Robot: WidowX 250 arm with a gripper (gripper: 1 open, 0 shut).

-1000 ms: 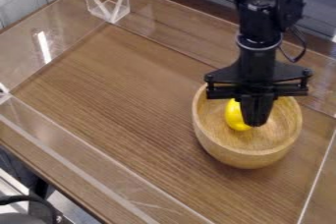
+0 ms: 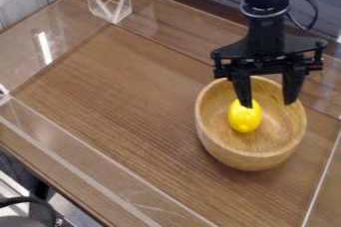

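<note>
The black gripper [image 2: 264,80] stands open above a round wooden bowl [image 2: 250,159] on the right side of the camera view, its fingers spread near the bowl's back rim with nothing seen held. A yellow egg-shaped object [image 2: 244,115] lies in the bowl, below and left of the gripper, uncovered by it.
The wooden table [image 2: 94,112] is clear across the left and middle. A clear plastic V-shaped object [image 2: 107,7] stands at the back left. The table's edge runs along the back left and lower left.
The gripper has risen toward the back of the bowl, uncovering more of the yellow object, which remains in the bowl.
</note>
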